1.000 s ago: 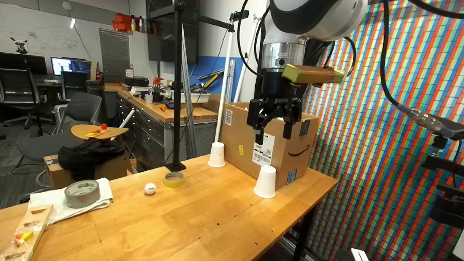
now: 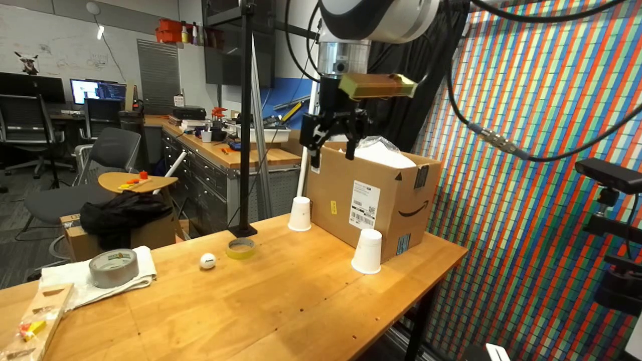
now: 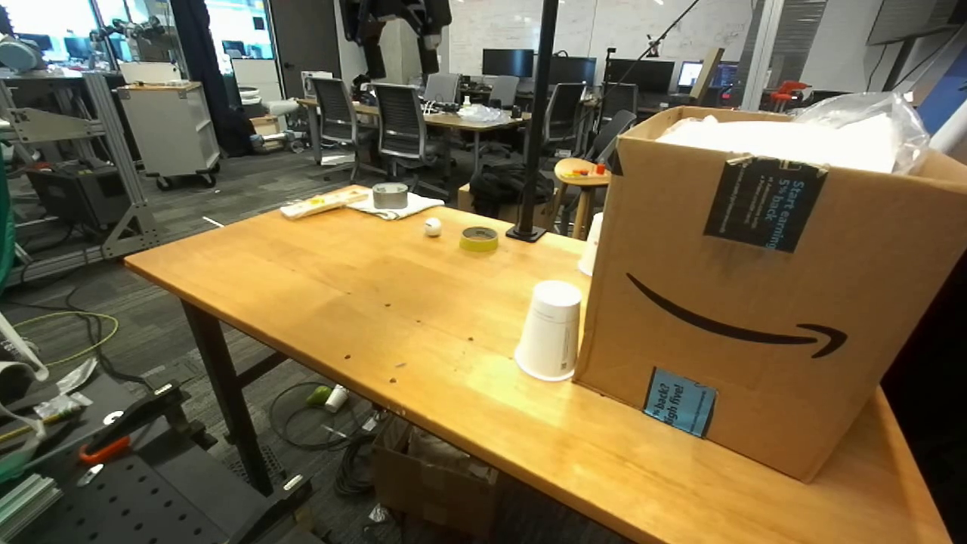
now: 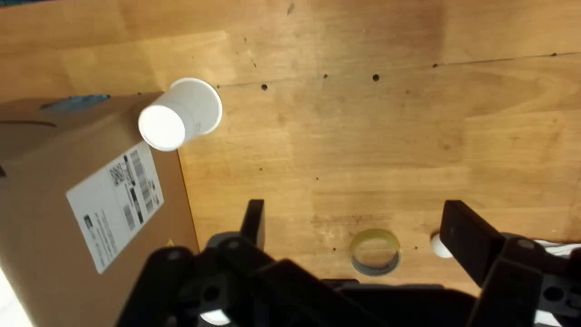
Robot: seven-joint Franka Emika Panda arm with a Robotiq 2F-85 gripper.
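Note:
High above the wooden table, my gripper hangs with its two fingers wide apart and only air between them. One white cup (image 2: pixel 367 251) stands upside down by the near corner of the cardboard box (image 2: pixel 337 201); the wrist view shows this cup (image 4: pixel 193 111) at upper left. A second upturned white cup (image 2: pixel 299 214) is by the box's far end, mostly hidden under the gripper in the wrist view. A yellow tape roll (image 2: pixel 241 248) lies flat on the table. Left of it in exterior view 1 rests a white ball (image 2: pixel 207 260), partly covered by a finger in the wrist view.
The tall box, with plastic wrap (image 3: pixel 857 127) at its top, fills the table's box end. A black post (image 2: pixel 245 120) rises at the back edge. Grey tape (image 2: pixel 114 267) sits on a white cloth (image 2: pixel 147 264) beside a wooden piece (image 2: pixel 45 319). Mid-table is bare.
My gripper has moved left and higher in exterior view 1, from in front of the box's label to near its top edge. The cups, ball and tape have not moved.

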